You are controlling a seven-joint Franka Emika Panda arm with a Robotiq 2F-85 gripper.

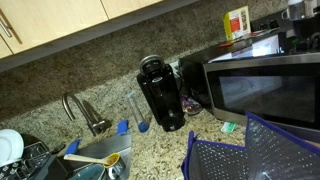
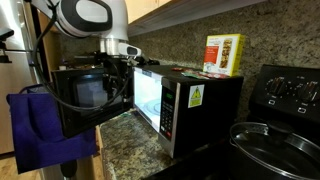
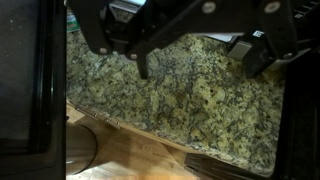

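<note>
The microwave stands on the counter with its door swung open and its inside lit. Exterior view 1 shows a dark-windowed microwave panel at the right. In exterior view 2 the arm reaches over the open door, and the gripper sits beside the lit opening. My gripper appears open in the wrist view, its two fingers apart at the upper middle. Speckled counter shows between and below them, with nothing held. A dark panel fills the left edge there.
A yellow-and-red box stands on the microwave. Beside it is a stove with a lidded pan. A black coffee maker, blue mesh panels and a sink faucet occupy the other side.
</note>
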